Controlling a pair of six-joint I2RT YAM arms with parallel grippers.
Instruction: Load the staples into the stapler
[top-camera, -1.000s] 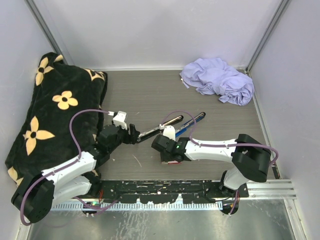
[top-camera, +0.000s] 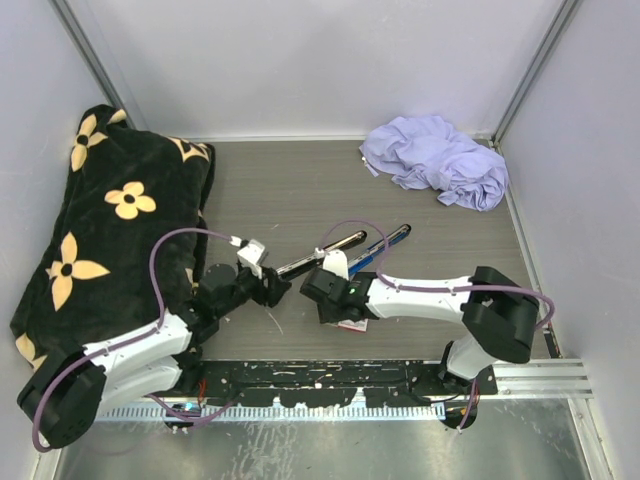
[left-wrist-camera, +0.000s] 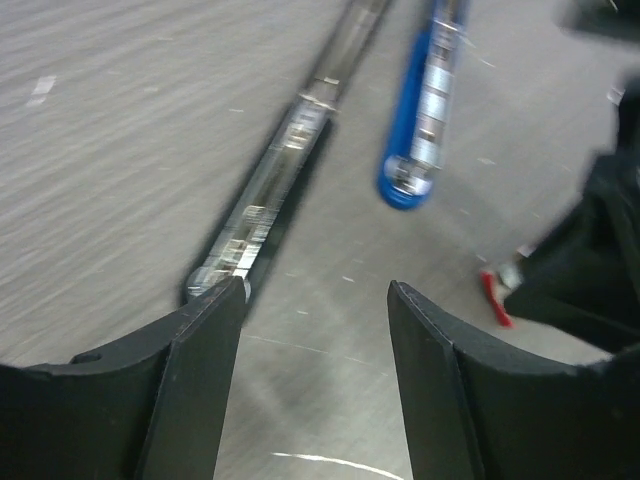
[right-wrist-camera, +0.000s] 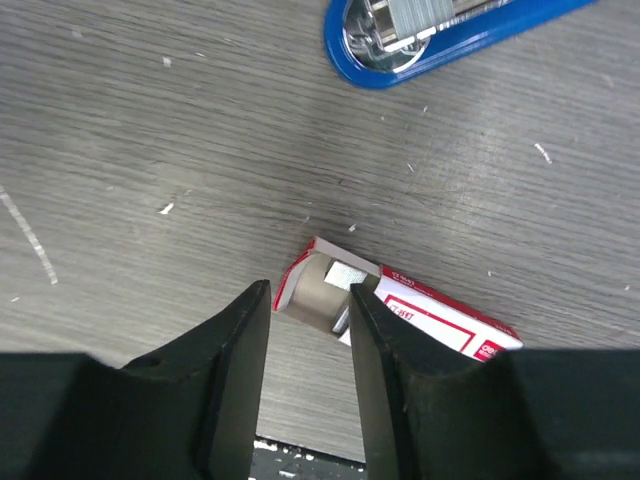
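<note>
A small red-and-white staple box (right-wrist-camera: 430, 320) lies on the table, one end open with metal staples showing. My right gripper is over that end, fingers apart, low at the box. A long black-and-chrome stapler part (left-wrist-camera: 265, 195) lies left of a blue-and-chrome one (left-wrist-camera: 405, 150); both also show in the top view (top-camera: 340, 242). My left gripper hangs over the near end of the black piece, fingers apart with nothing between them.
A lilac cloth (top-camera: 435, 165) lies at the back right. A dark flowered cushion (top-camera: 110, 230) fills the left side. The back middle of the table (top-camera: 280, 185) is clear.
My left gripper has shifted toward the front edge and its wrist has turned. The right arm has moved only slightly, and more of the staple box shows in the top view.
</note>
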